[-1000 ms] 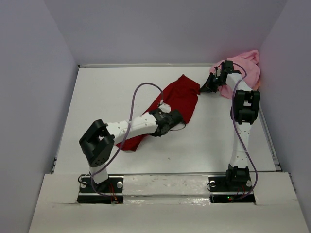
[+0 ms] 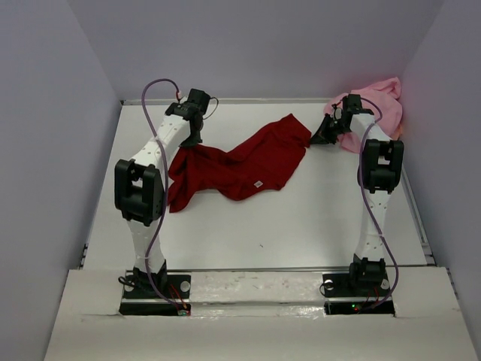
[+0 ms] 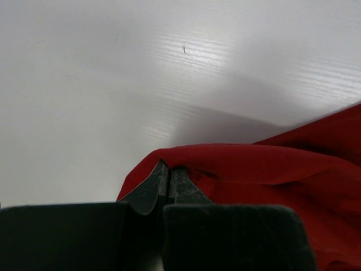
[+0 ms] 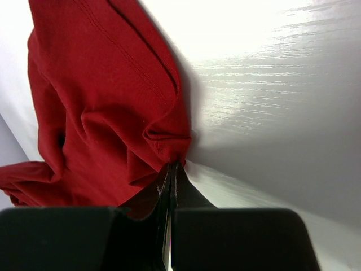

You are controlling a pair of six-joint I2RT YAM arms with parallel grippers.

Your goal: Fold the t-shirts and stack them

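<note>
A dark red t-shirt [image 2: 255, 162] stretches crumpled across the middle and left of the table, a small white label showing near its lower edge. My left gripper is shut on a fold of it at its left end, the cloth [image 3: 242, 161] draping over the fingertips. At the shirt's upper right corner, my right gripper is shut on the red cloth [image 4: 113, 107], with the sewn hem running away from the fingers. A pink cloth [image 2: 383, 98] lies bunched in the far right corner, partly under the right arm.
White table surface [image 2: 301, 233] is bare at the front and at the far left. Grey walls [image 2: 255, 45] close in the back and both sides.
My left gripper has moved left and toward the back, pulling the shirt's left part with it and spreading it leftward. The right gripper has stayed in place, holding the corner.
</note>
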